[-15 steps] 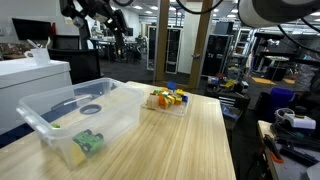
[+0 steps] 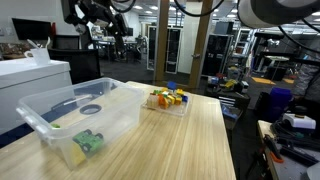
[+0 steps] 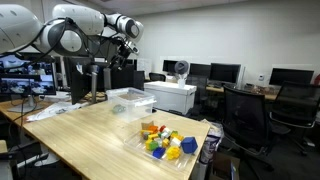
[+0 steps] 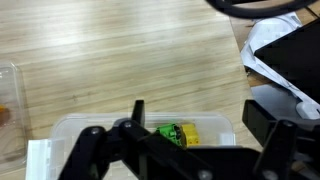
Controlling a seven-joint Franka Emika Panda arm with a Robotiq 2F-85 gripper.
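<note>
My gripper (image 2: 103, 38) hangs high above a clear plastic bin (image 2: 125, 112), well clear of it. Its fingers stand wide apart in the wrist view, and the gripper is open with nothing between them. Below, partly covered by the gripper body, lie a green item (image 4: 171, 132) and a yellow item (image 4: 190, 134) inside the bin. Exterior view 1 shows green items (image 2: 88, 141) through the bin's near wall, blurred by the plastic.
A second clear tray (image 3: 151, 151) holds several colourful blocks (image 3: 172, 141) farther along the table. Bare wooden tabletop (image 2: 185, 140) lies beside both containers. A white box (image 3: 172, 97) stands behind the table, and office chairs (image 3: 247, 111) stand beyond its edge.
My arm and gripper have shifted slightly above the bin, a little to the right and lower in exterior view 1. The bin and the tray of blocks have not moved.
</note>
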